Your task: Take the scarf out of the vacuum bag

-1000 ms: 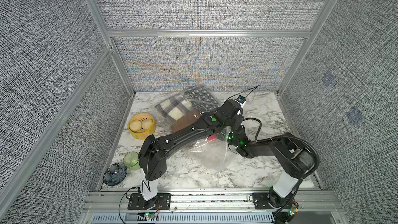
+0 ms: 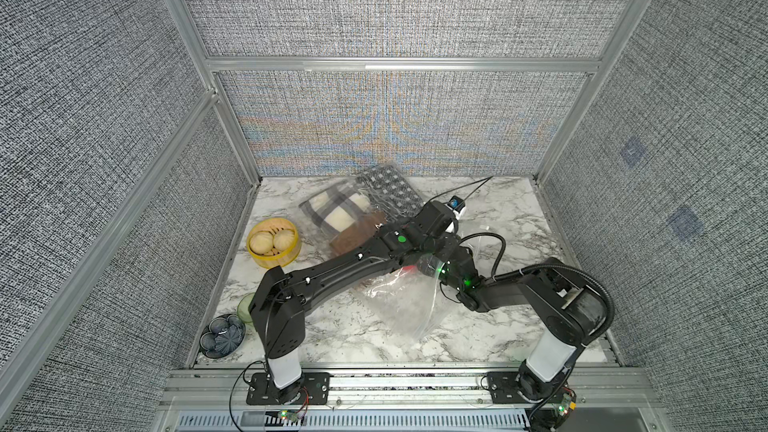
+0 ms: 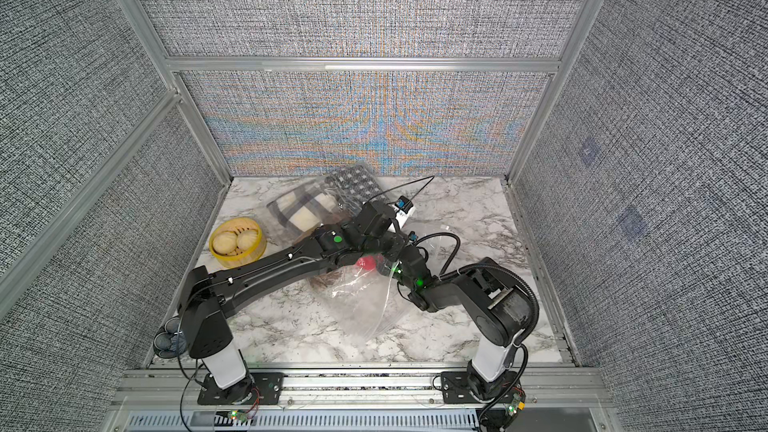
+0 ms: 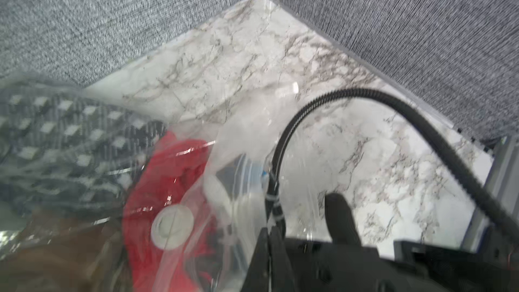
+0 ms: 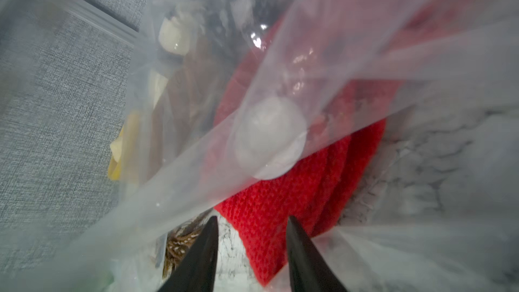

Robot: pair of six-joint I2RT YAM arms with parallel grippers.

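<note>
The clear bag (image 2: 400,308) lies mid-table under both arms. A red knitted scarf (image 5: 270,221) shows through its plastic, with a round white valve (image 5: 270,138) over it. My left gripper is shut at the bag's right part, in the left wrist view; whether film is between its fingers is hard to tell. My right gripper is open, inside or just under loose plastic folds, its fingertips either side of the scarf's lower end.
A bag with checked and patterned cloth (image 2: 336,208) lies behind. A yellow steamer of buns (image 2: 273,244) and a dark dish (image 2: 221,336) are at the left. The table's right side is fairly clear.
Since about a second ago my left arm has moved left and a little toward the front.
</note>
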